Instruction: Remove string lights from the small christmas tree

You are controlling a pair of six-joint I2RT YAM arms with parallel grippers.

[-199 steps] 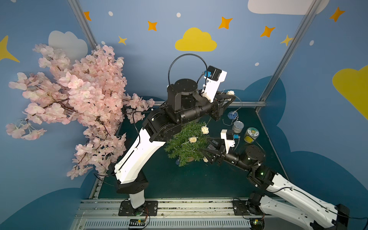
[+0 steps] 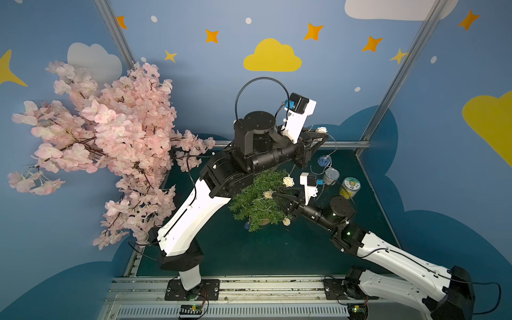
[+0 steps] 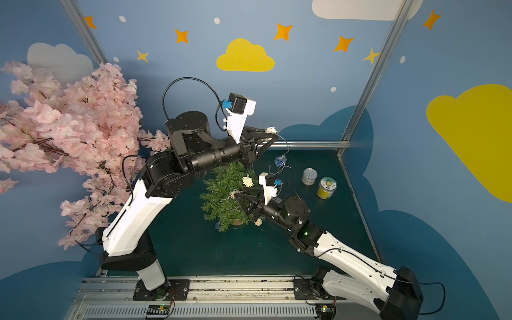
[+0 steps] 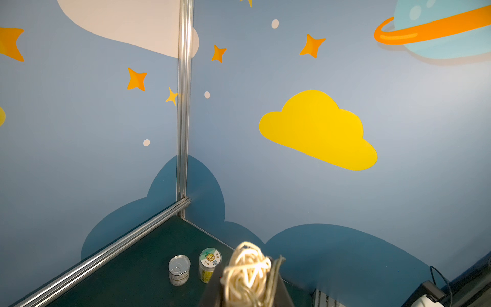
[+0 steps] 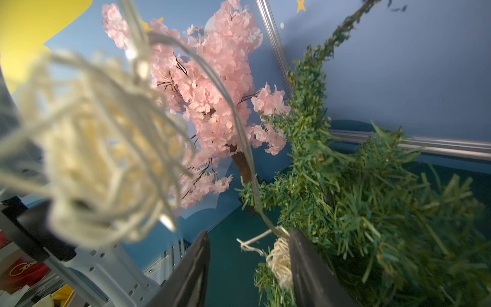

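The small green christmas tree point(image 3: 218, 200) stands on the dark table. My left gripper point(image 2: 320, 133) is raised above it, shut on a cream string light ball point(image 4: 248, 271); the wire with a blue ball point(image 2: 324, 161) hangs from it. A hanging cream ball point(image 5: 107, 148) is close and blurred in the right wrist view. My right gripper is at the tree's right side, its fingers apart around the space beside a cream ball point(image 5: 278, 261), which is against the right finger.
Two cans point(image 3: 309, 177) point(image 3: 326, 188) stand at the back right of the table. A pink blossom tree point(image 2: 128, 122) fills the left side. The front of the table is clear.
My right gripper has moved left and toward the back, to the cream ball on the tree. My left gripper stays nearly still, with only slight shifts.
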